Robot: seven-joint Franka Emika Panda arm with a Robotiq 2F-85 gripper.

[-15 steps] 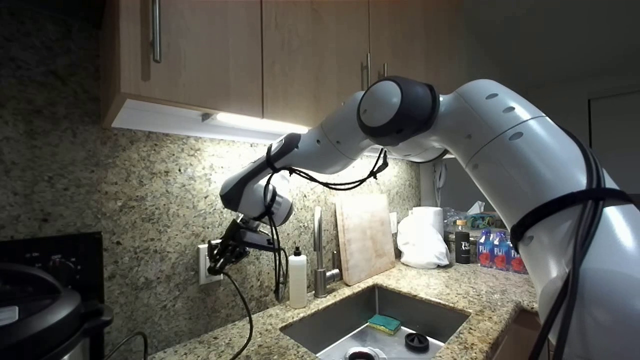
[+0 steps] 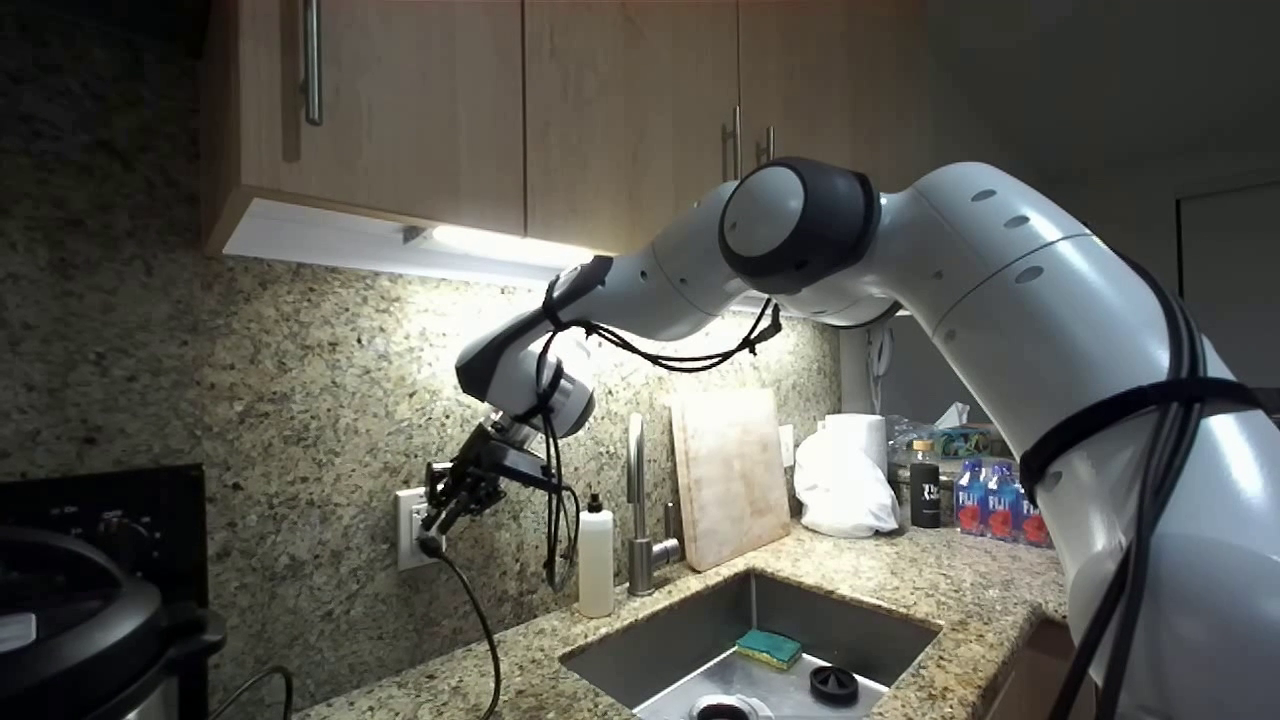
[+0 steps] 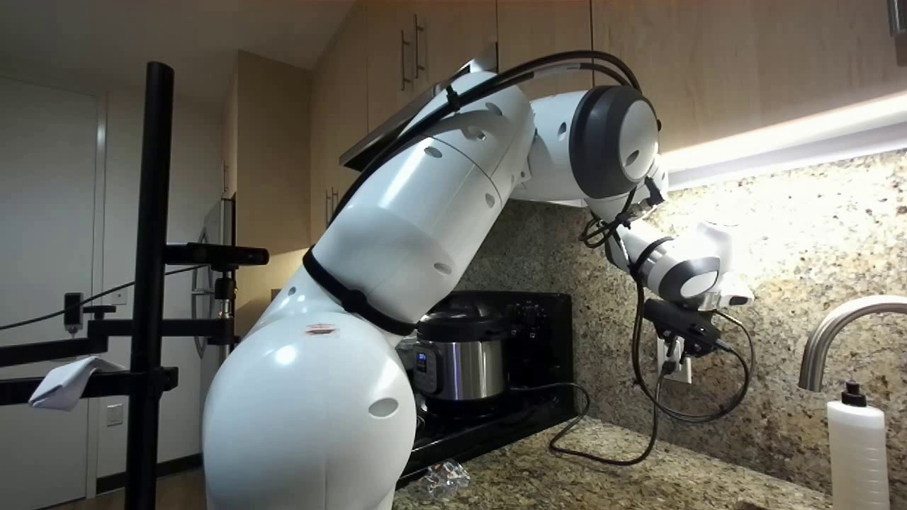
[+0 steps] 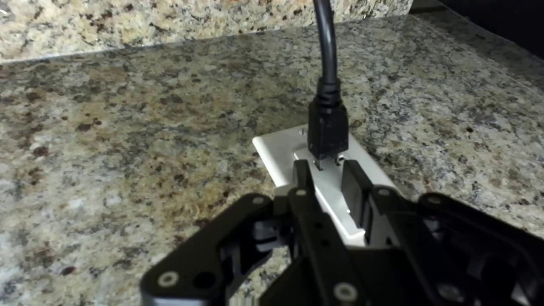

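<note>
A black plug (image 4: pixel 327 127) on a black cable stands at the white wall outlet (image 4: pixel 285 145), its body just past my fingertips in the wrist view. My gripper has its two fingers apart by about the plug's width, and the white plate shows in the gap. Whether the tips touch the plug is unclear. Two small marks, prongs or slots, show at the plug's wall end; how deep it sits I cannot tell. In exterior view 1, the gripper (image 2: pixel 434 518) is in front of the outlet plate (image 2: pixel 408 514), with the plug (image 2: pixel 429 545) just below it.
The cable (image 2: pixel 482 618) hangs down to the counter. A white bottle (image 2: pixel 596 558) and the faucet (image 2: pixel 637 504) stand right of the gripper, beside the sink (image 2: pixel 780 588). A pressure cooker (image 3: pixel 468 361) stands left of the outlet, and cabinets (image 2: pixel 396 108) hang overhead.
In exterior view 1 the forearm and wrist have shifted slightly right and upward. The plug's body now shows below the fingers, where the gripper covered it before.
</note>
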